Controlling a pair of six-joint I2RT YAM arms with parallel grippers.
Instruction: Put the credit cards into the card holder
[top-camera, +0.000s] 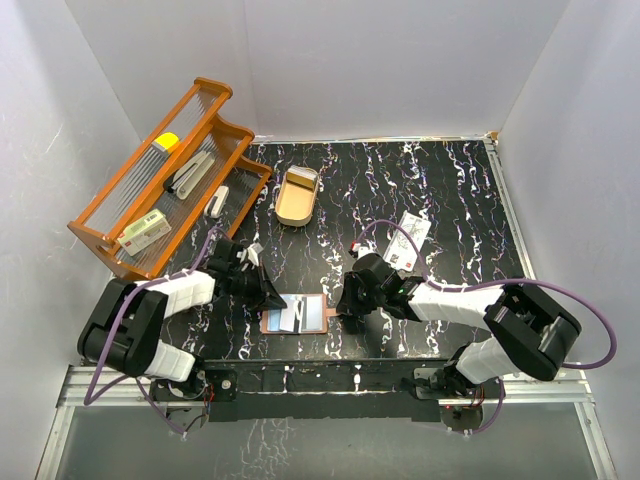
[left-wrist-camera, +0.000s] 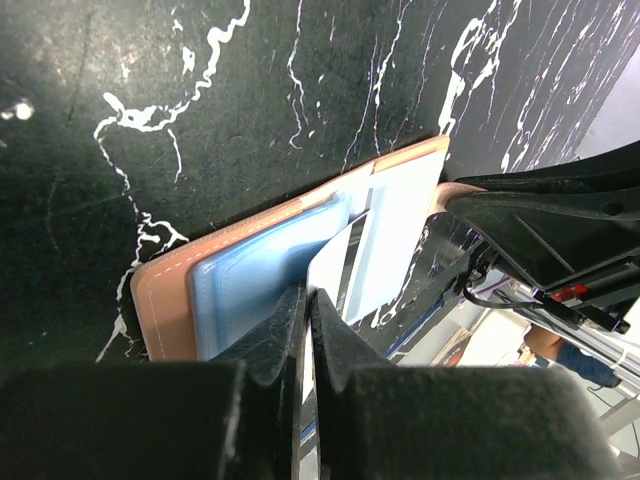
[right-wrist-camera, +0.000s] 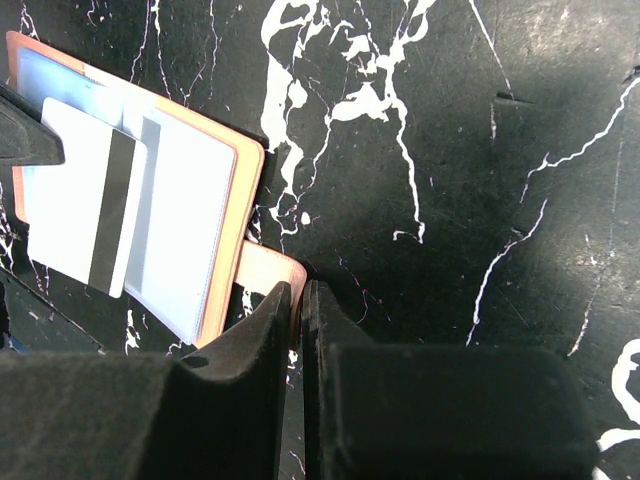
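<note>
The pink-brown card holder (top-camera: 265, 322) lies open on the table, its pale inner side up. My left gripper (top-camera: 282, 304) is shut on the edge of a white credit card (right-wrist-camera: 75, 190) with a black stripe. That card stands tilted over the middle of the holder; in the left wrist view its lower edge is near a pale pocket, but I cannot tell whether it is inside. My right gripper is shut on the holder's strap (right-wrist-camera: 268, 268) at the right side.
Behind stands a brown rack (top-camera: 205, 125) with a stapler and boxes. An open tan box (top-camera: 296, 200) lies at the back middle, a white patterned item (top-camera: 408, 240) behind the right arm. Bare table shows between them.
</note>
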